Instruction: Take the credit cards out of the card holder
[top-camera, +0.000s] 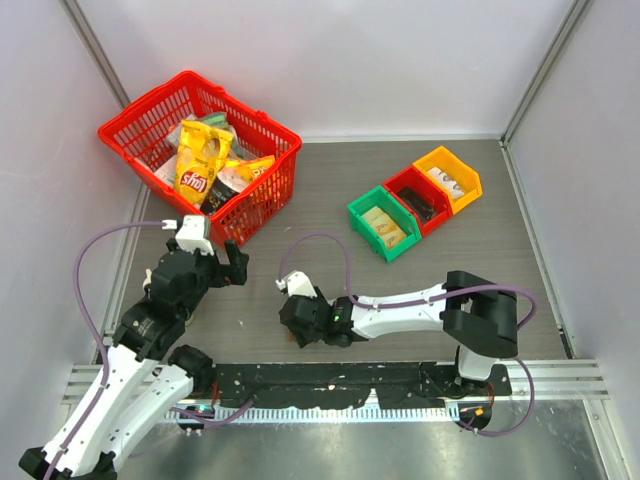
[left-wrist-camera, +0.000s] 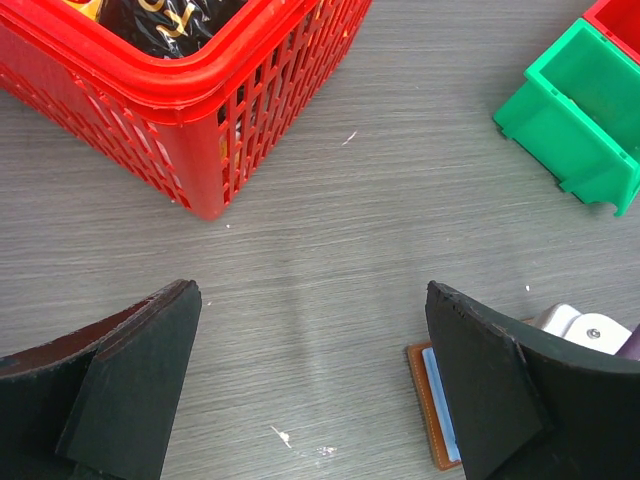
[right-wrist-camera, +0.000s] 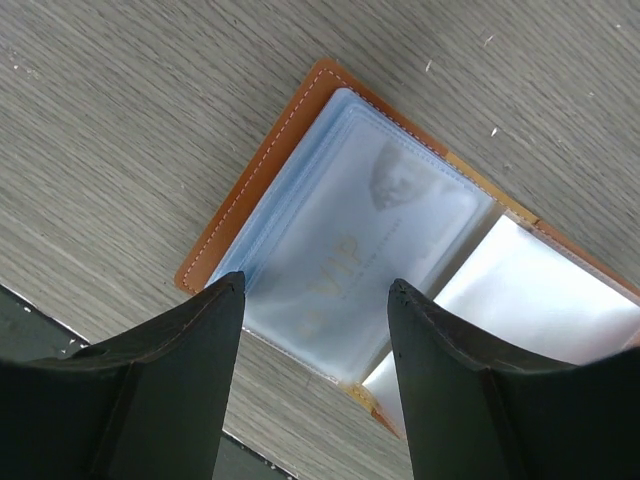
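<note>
The brown card holder lies open on the table, with blue-tinted clear sleeves marked "VIP" and a white card section. My right gripper is open just over the left sleeve, its fingertips at either side of the faint lettering; in the top view its arm hides most of the holder. My left gripper is open above bare table at the left, empty, with the holder's edge showing beyond its right finger.
A red basket of snack bags stands at back left. Green, red and yellow bins stand at back right, holding items. The table between them is clear.
</note>
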